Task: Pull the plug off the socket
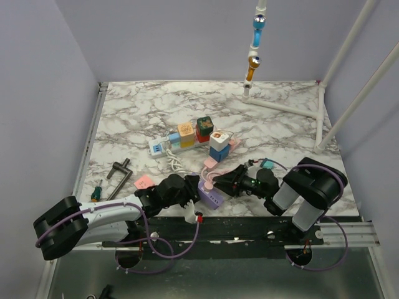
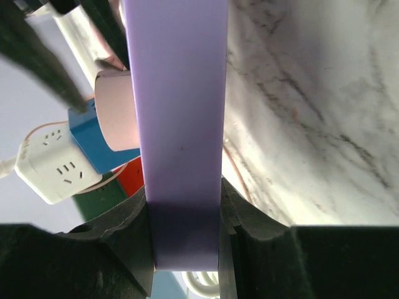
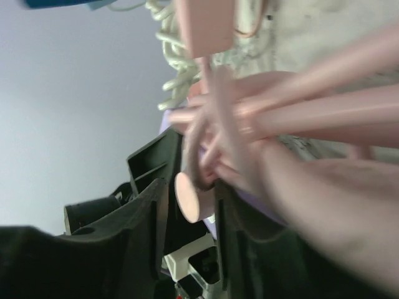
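Note:
In the top view a lilac socket strip [image 1: 212,198] is held by my left gripper [image 1: 194,190]; the left wrist view shows that gripper shut on its long body [image 2: 181,124]. A round pink plug [image 1: 208,185] with pink cable sits at the socket. My right gripper [image 1: 228,182] is just right of it; in the right wrist view its fingers are near the plug [image 3: 187,198], blurred, and whether they touch it is unclear. Coiled pink cable fills much of that view.
Behind stand a white power strip [image 1: 157,148] with block adapters and stacked cubes [image 1: 219,140]. A T-handle tool [image 1: 118,171] and screwdriver [image 1: 96,192] lie left. White pipes stand back right.

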